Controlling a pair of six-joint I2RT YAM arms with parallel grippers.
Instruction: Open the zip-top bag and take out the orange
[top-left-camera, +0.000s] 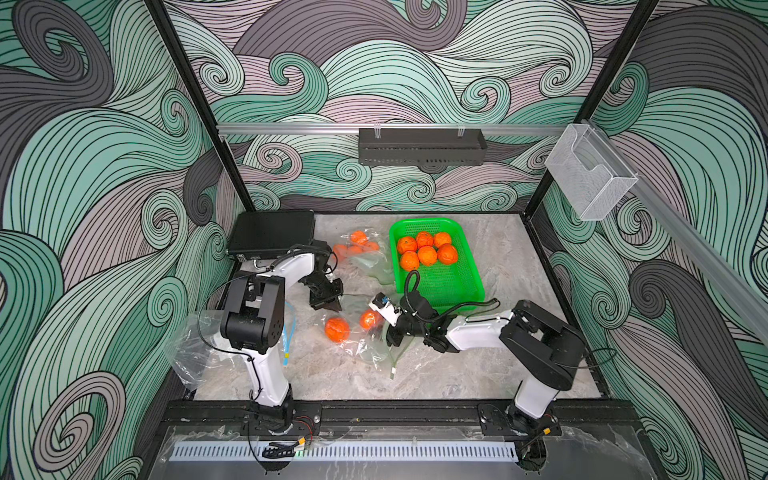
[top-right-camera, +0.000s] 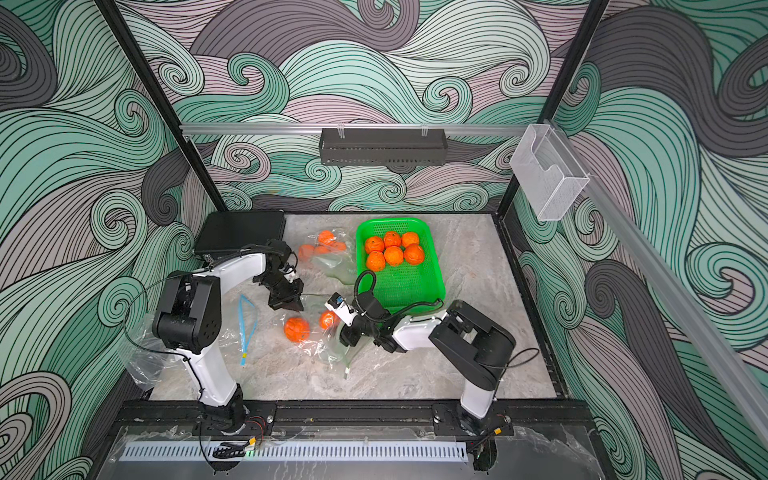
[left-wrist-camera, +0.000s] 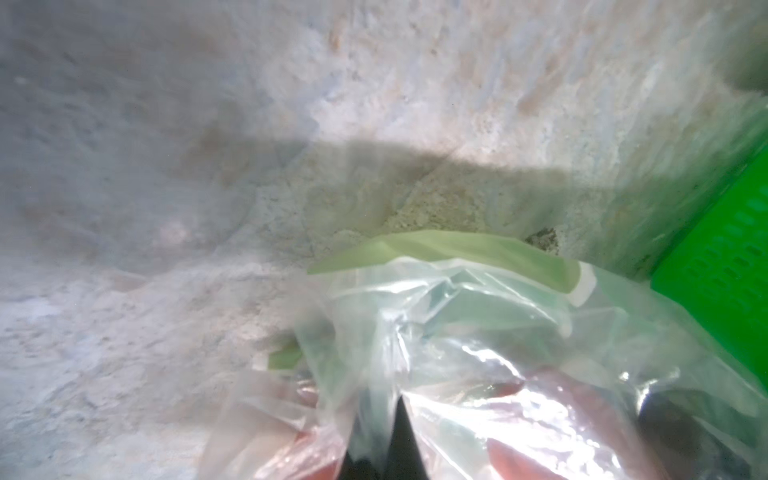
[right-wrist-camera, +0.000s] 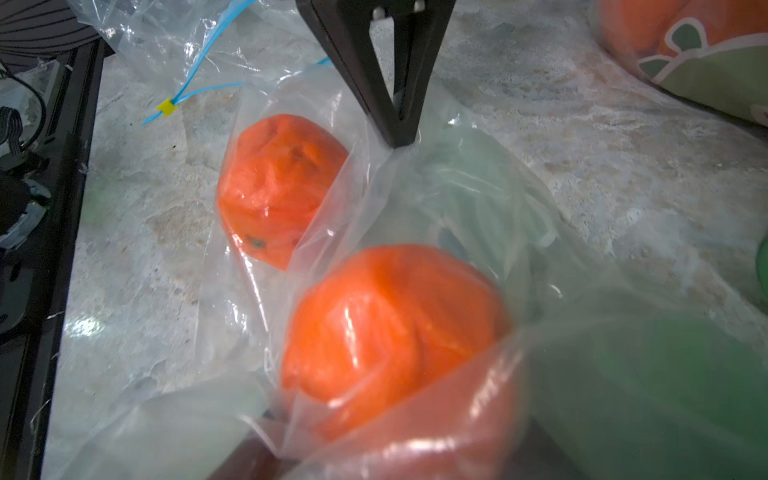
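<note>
A clear zip top bag (right-wrist-camera: 472, 192) with a green printed band lies mid-table. Inside it are two oranges: a nearer one (right-wrist-camera: 392, 328) and another (right-wrist-camera: 280, 188) to its left. My left gripper is shut at the bag's upper edge; in the left wrist view thin film (left-wrist-camera: 388, 344) runs into its fingertips. My right gripper (top-left-camera: 385, 321) is at the bag's right side. In the right wrist view its dark fingers (right-wrist-camera: 248, 460) show blurred through film, apart, with the nearer orange between them. Whether they grip it is hidden.
A green basket (top-left-camera: 472, 276) with several oranges stands behind my right gripper. Another bag of oranges (top-left-camera: 357, 244) lies at its left. An empty bag with a blue zip strip (top-left-camera: 289, 332) lies at the left. The front right table is clear.
</note>
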